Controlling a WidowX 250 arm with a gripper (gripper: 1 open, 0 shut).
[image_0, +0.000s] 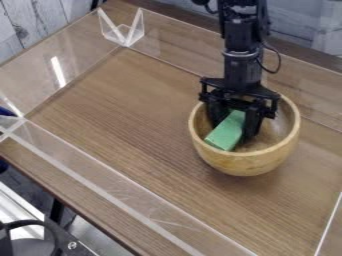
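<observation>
A wooden bowl (247, 160) sits on the right part of the table. The black gripper (238, 112) reaches down into it from above, shut on a green object (226, 133) that lies tilted inside the bowl. The fingertips are mostly dark and hard to make out against the bowl's shadowed inside.
The wooden table (120, 110) is largely clear to the left and front. A white wire-like shape (122, 30) stands at the back left corner. Black equipment (27, 243) shows at the bottom left, off the table's edge.
</observation>
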